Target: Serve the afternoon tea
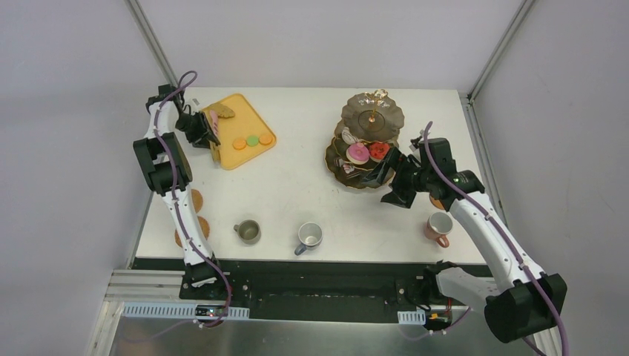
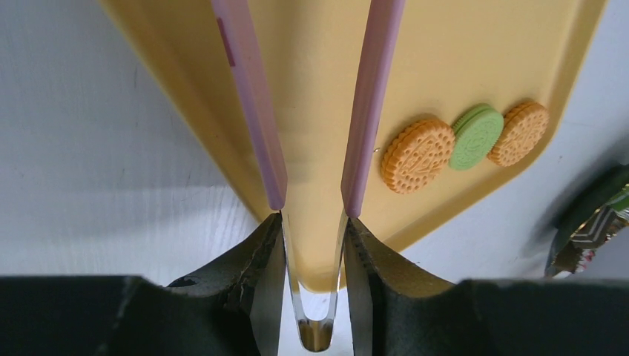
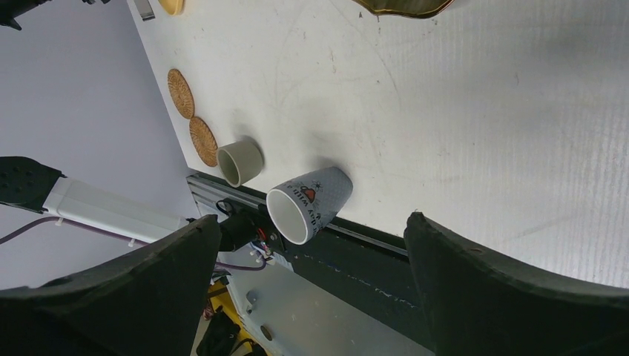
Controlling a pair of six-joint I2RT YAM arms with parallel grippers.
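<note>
A pair of tongs with pink arms (image 2: pixel 367 111) and a gold bent end (image 2: pixel 317 334) stands between the black fingers of my left gripper, which press on both legs from outside. The arms are spread, with nothing between their tips that shows. Beneath is the yellow tray (image 1: pixel 236 161), carrying orange biscuits (image 2: pixel 417 156), a green biscuit (image 2: pixel 476 137) and a tan pastry (image 1: pixel 225 111). Empty and wide open, my right gripper (image 1: pixel 386 184) hovers by the front right of the tiered stand (image 1: pixel 331 159). On that stand sit a pink doughnut (image 1: pixel 357 153) and a red one (image 1: pixel 379 151).
Along the front edge stand an olive cup (image 1: pixel 248 231), a grey-white mug (image 1: pixel 310 234) and a pink mug (image 1: pixel 438 228). Round woven coasters (image 3: pixel 180 93) lie at the left edge, partly under my left arm. The table's middle is clear.
</note>
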